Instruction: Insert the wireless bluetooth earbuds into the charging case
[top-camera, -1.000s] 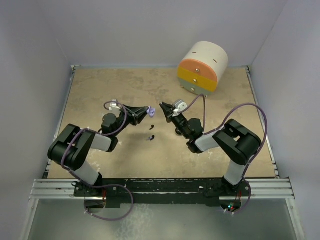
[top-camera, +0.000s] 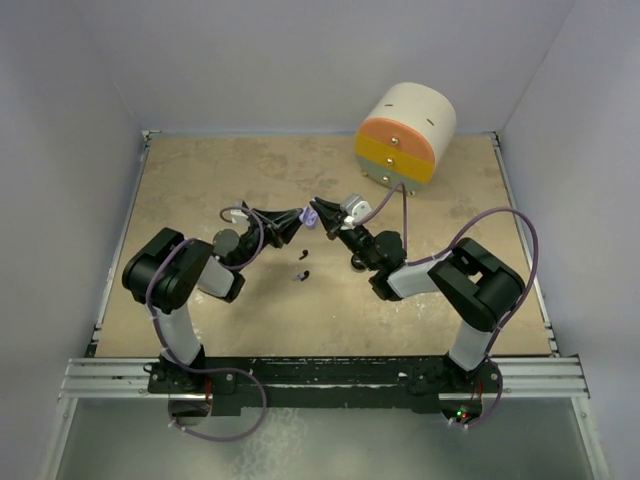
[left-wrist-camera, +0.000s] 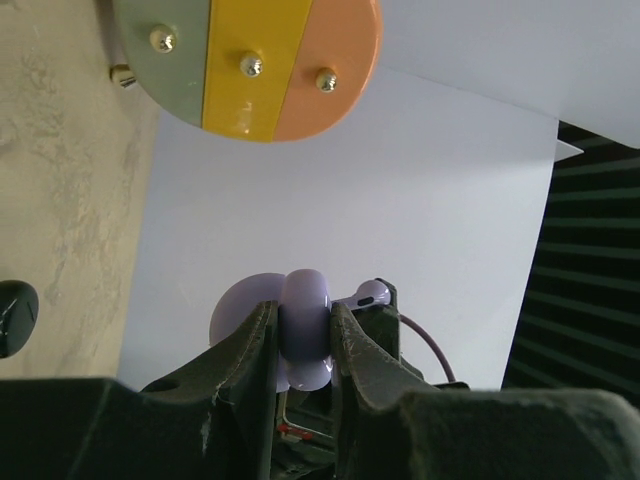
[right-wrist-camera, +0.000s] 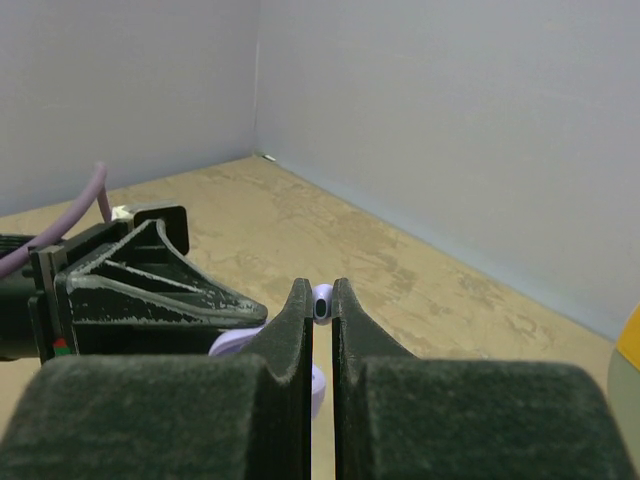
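Near the middle of the top view my left gripper is shut on the lavender charging case, which shows close up between its fingers in the left wrist view. Just to the right, my right gripper is shut on a small lavender earbud, held at the case; whether they touch I cannot tell. The case is partly hidden behind the right gripper's fingers in the right wrist view. Small dark pieces lie on the table below the grippers, one with a lavender part.
A rounded cabinet with green, yellow and orange front bands stands at the back right. A dark round object lies beside the right arm. The table is clear at the back left.
The left gripper has risen toward the back and right with the case. The right gripper has shifted left, so the case and earbud are now much closer.
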